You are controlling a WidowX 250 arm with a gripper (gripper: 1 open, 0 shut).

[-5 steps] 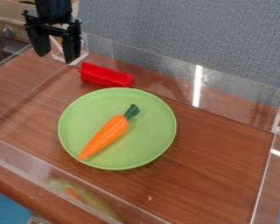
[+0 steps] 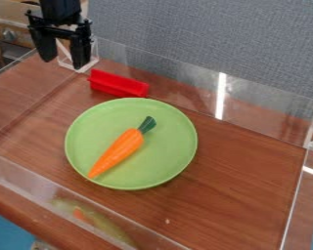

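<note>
An orange carrot with green leaves [image 2: 118, 150] lies on a green plate [image 2: 174, 161] in the middle of the wooden table. A long, flat-sided red object [image 2: 118, 84] lies behind the plate. My black gripper [image 2: 62, 49] hangs open at the top left, left of and above the red object, with nothing seen between its fingers. A white object behind the gripper is partly hidden by it.
Clear low walls edge the table [image 2: 245, 200] at the back, front and right. A grey speckled wall stands behind. The right part of the table is clear.
</note>
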